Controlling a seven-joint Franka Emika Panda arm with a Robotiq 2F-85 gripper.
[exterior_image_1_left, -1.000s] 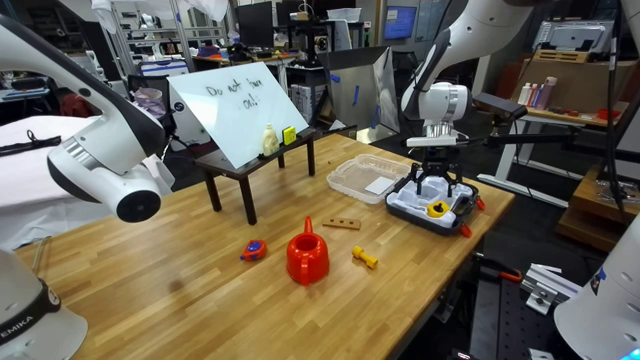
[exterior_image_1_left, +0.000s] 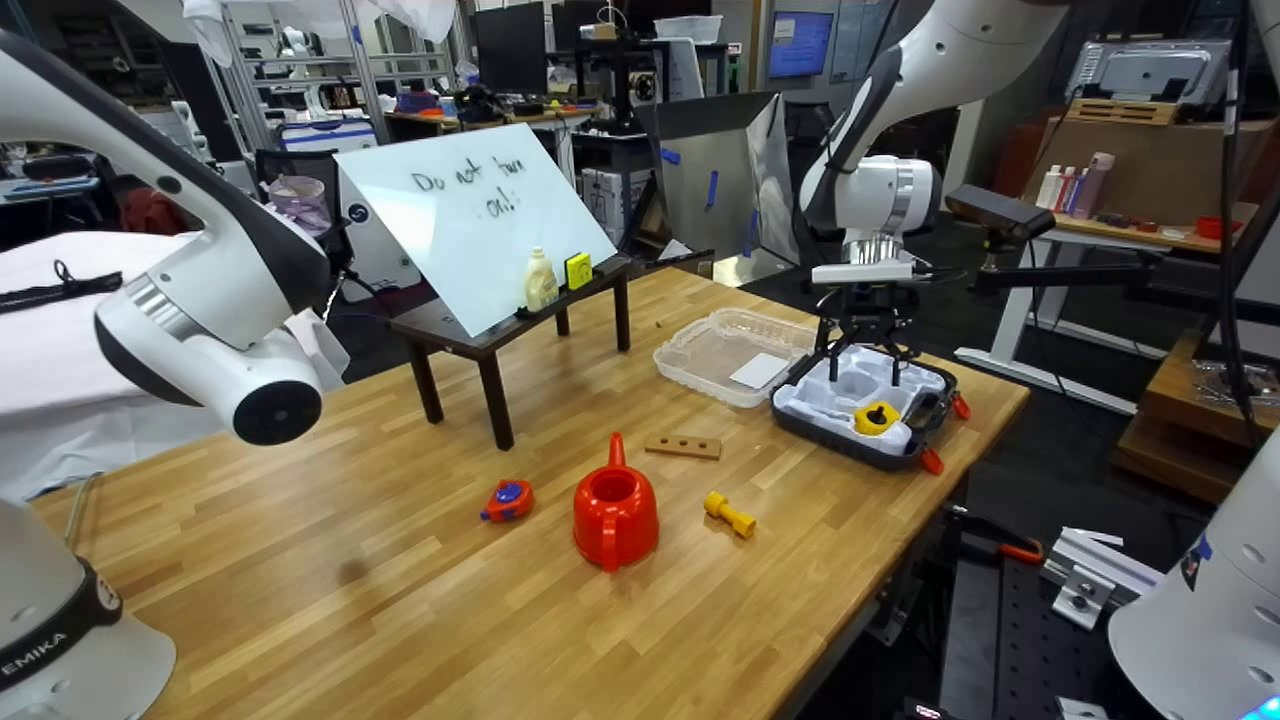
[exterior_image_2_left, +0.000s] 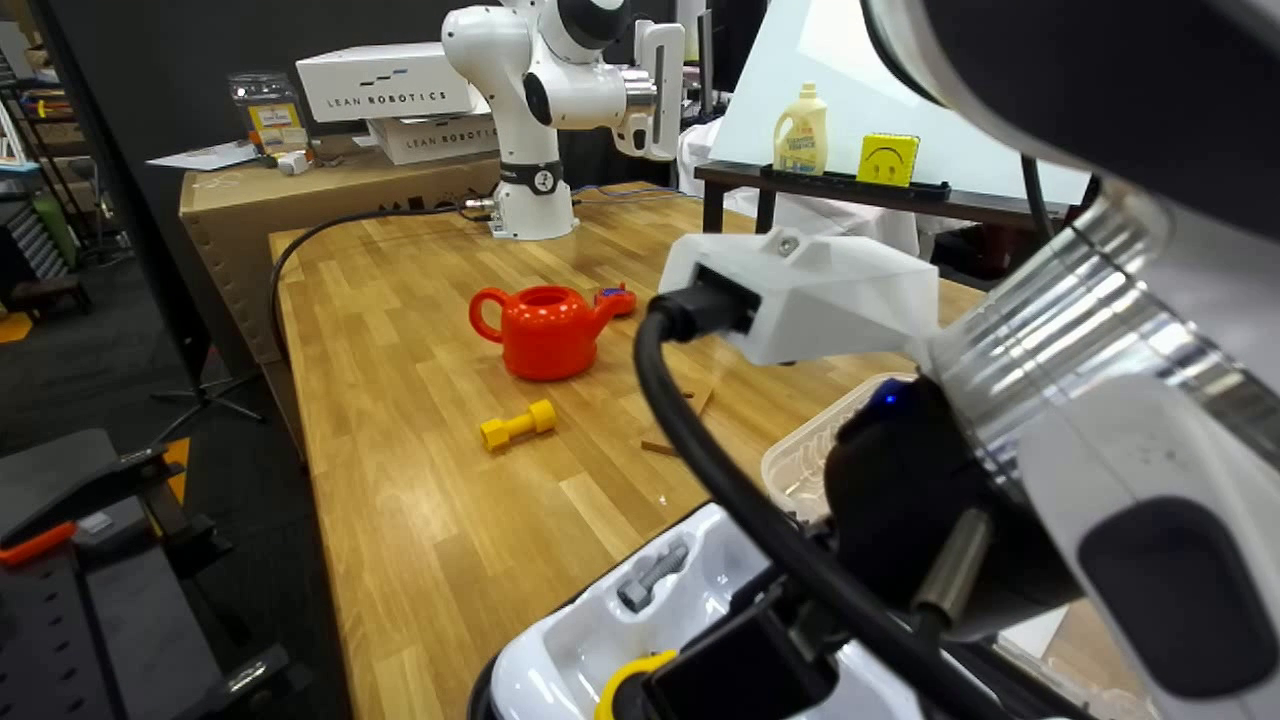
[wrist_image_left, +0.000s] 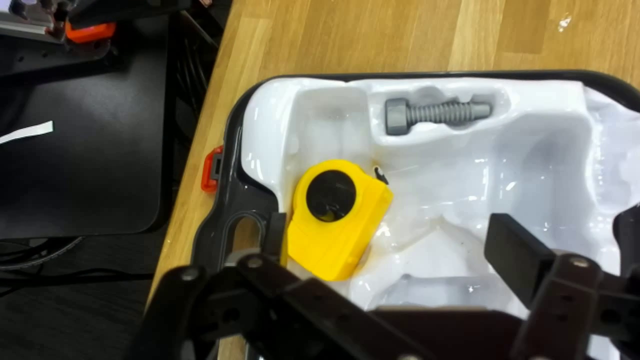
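A yellow tape measure with a black round centre (wrist_image_left: 339, 237) lies in the white moulded tray of the black case (wrist_image_left: 600, 78). A grey bolt (wrist_image_left: 441, 114) rests in its own slot along one side of that tray. Over the case, my gripper stands open, fingers wide apart with nothing held between them. In the wrist view the left finger appears close beside the tape measure's lower left edge; whether they touch I cannot tell. From exterior view 1 the fingers point down above the tray, behind the yellow tape measure (exterior_image_1_left: 876, 418).
Left of the case sits a clear plastic container (exterior_image_1_left: 720, 342). A holed wooden strip (exterior_image_1_left: 684, 446), yellow dumbbell-shaped piece (exterior_image_1_left: 729, 514), red teapot (exterior_image_1_left: 614, 516) and red-blue toy (exterior_image_1_left: 509, 499) lie across the table. The case stands near the table's edge.
In exterior view 1 the gripper has shifted slightly left and a little upward above the case. It stays open, and the objects on the table have not moved.
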